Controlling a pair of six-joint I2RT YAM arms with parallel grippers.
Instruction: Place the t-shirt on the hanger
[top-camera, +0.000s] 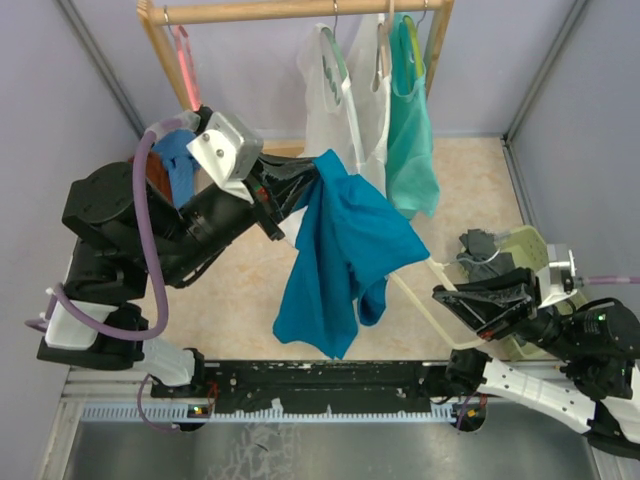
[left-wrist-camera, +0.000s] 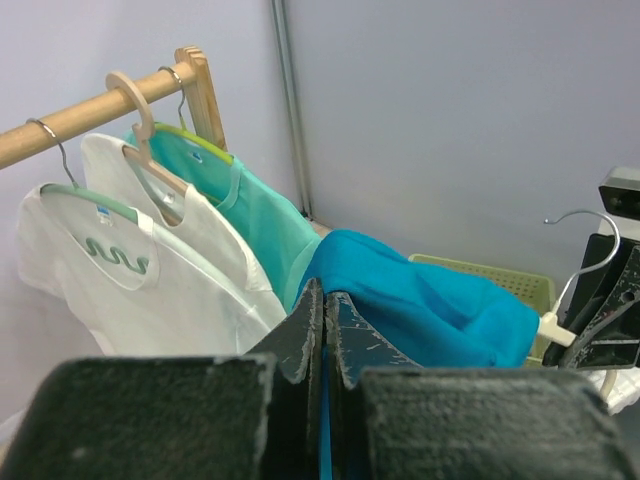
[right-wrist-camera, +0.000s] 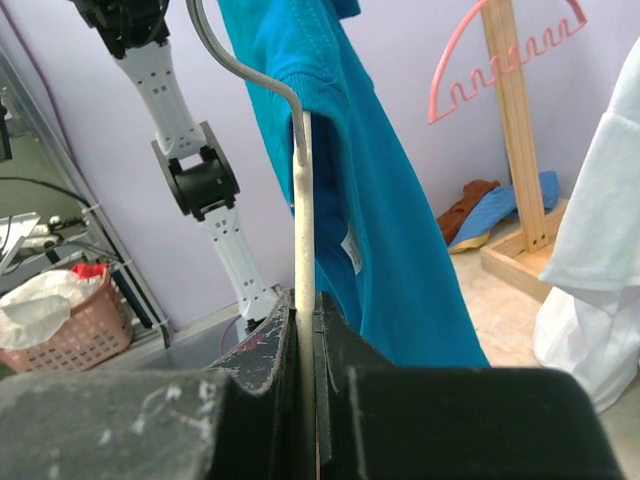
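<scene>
A teal-blue t-shirt (top-camera: 345, 245) hangs in the middle of the top view, its upper part bunched and its lower part draped down. My left gripper (top-camera: 312, 170) is shut on the shirt's upper edge; in the left wrist view the blue cloth (left-wrist-camera: 430, 305) comes out beyond the closed fingertips. My right gripper (top-camera: 448, 298) is shut on the pale hanger (top-camera: 424, 308). One side of the hanger runs into the shirt. In the right wrist view its bar (right-wrist-camera: 304, 250) rises from between the fingers and its top end goes into the cloth (right-wrist-camera: 400, 240). The hanger's far arm is hidden.
Behind stands a wooden rack (top-camera: 260, 12) with white shirts (top-camera: 330, 110) and a mint shirt (top-camera: 410, 140) on hangers, plus an empty pink hanger (top-camera: 186, 65). A light green basket (top-camera: 525, 245) lies at the right. Folded clothes (top-camera: 178, 165) rest at the back left.
</scene>
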